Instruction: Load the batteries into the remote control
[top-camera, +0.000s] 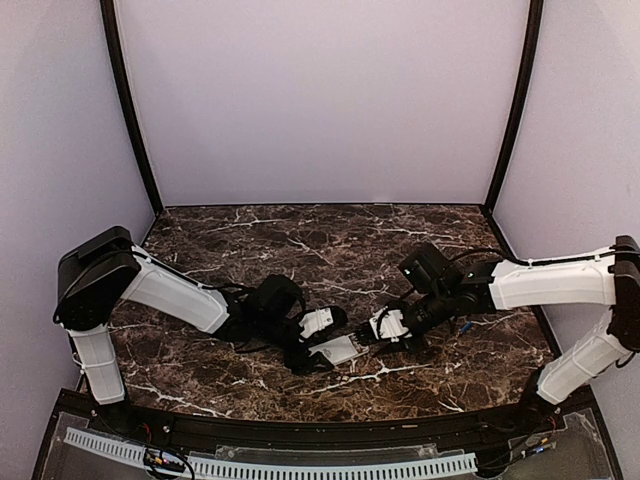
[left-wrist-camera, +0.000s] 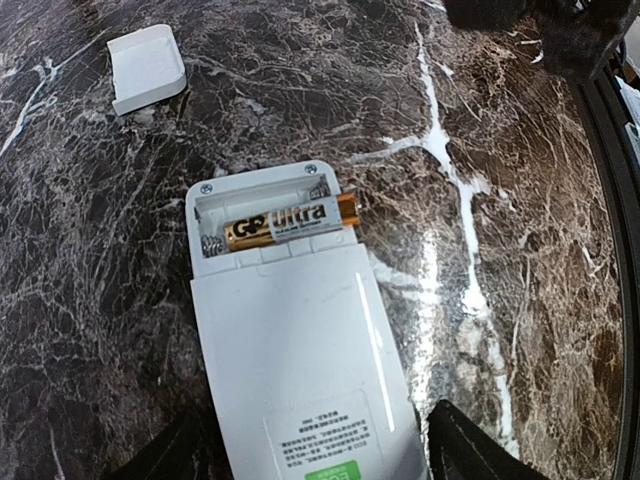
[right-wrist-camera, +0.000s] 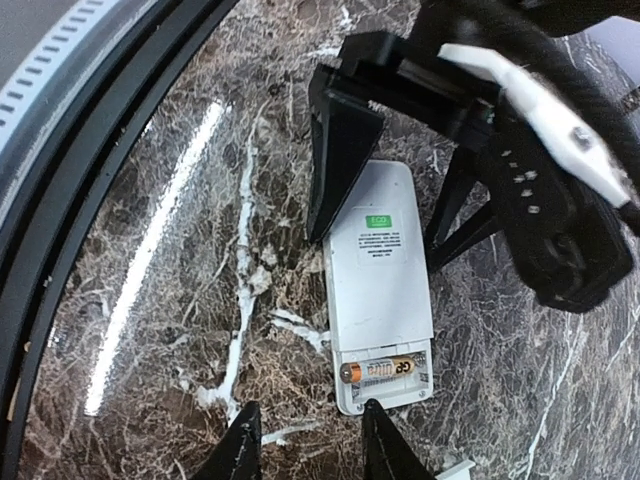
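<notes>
The white remote (left-wrist-camera: 300, 340) lies back up on the marble table, its battery compartment open at one end, with a GP Ultra battery (left-wrist-camera: 280, 222) lying crosswise in it, one end raised at the rim. My left gripper is around the far end of the remote, fingers at both sides; whether they grip it is unclear. My right gripper is part open above the table beside the compartment end, nothing visible between its fingers.
The small white battery cover (left-wrist-camera: 145, 70) lies apart from the remote. A blue item (top-camera: 465, 326) lies to the right. The table's front edge and rail run close by; the back of the table is clear.
</notes>
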